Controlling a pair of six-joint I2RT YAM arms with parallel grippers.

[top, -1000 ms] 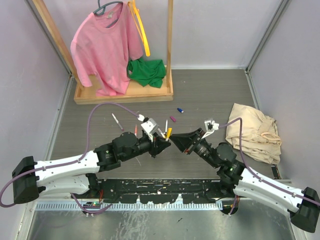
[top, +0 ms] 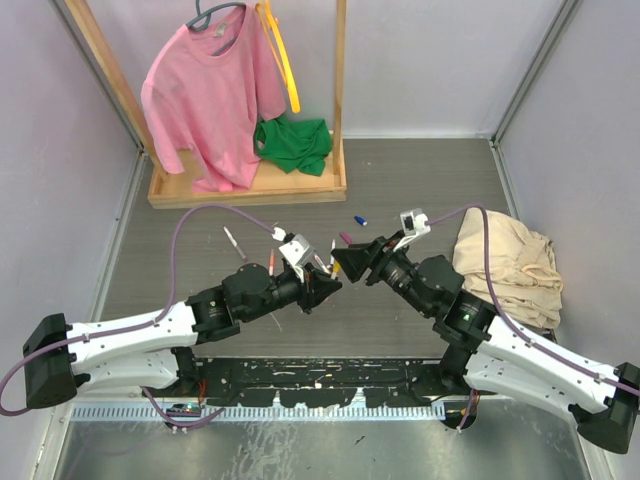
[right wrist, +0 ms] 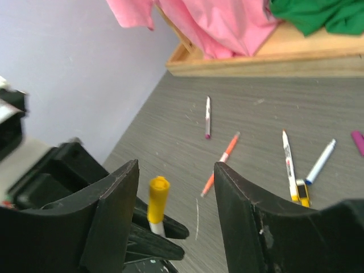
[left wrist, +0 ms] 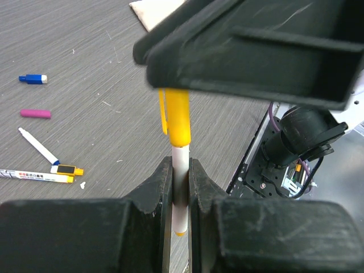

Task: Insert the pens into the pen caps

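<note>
My left gripper is shut on a white pen [left wrist: 180,182], held roughly upright. A yellow cap [left wrist: 179,116] covers the pen's upper end, with no gap showing where they meet. Around that cap [right wrist: 158,200] stand the parted fingers of my right gripper; the cap is nearer one finger, with clear space on the other side. Its fingers hide the cap's top in the left wrist view. Loose on the table are a blue cap [left wrist: 33,79], a pink cap [left wrist: 35,114], a blue-ended pen [left wrist: 38,146] and a yellow-ended pen [left wrist: 37,175].
A short yellow-and-black piece [right wrist: 302,192] touches or nearly touches the yellow-ended pen. Farther left lie a red pen [right wrist: 222,162] and a magenta-ended pen [right wrist: 207,116]. Beige cloth [top: 508,265] covers the right side; a wooden rack [top: 250,190] stands behind.
My right gripper has shifted left and slightly away from the front edge, over the yellow cap. The left arm looks unmoved.
</note>
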